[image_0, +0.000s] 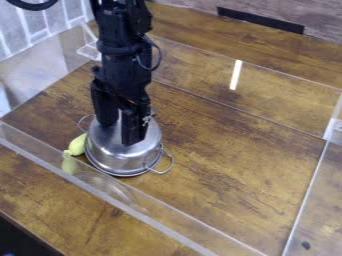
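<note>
A steel pot (124, 154) with wire side handles sits on the wooden surface at the left of centre. My black gripper (120, 128) is down over the upturned base of the pot, covering much of it; its fingers are apart. A pale yellow-green object (76, 147) lies just left of the pot.
Clear plastic walls border the wooden work surface (234, 150) on the left, back, right and front. The middle and right of the surface are bare.
</note>
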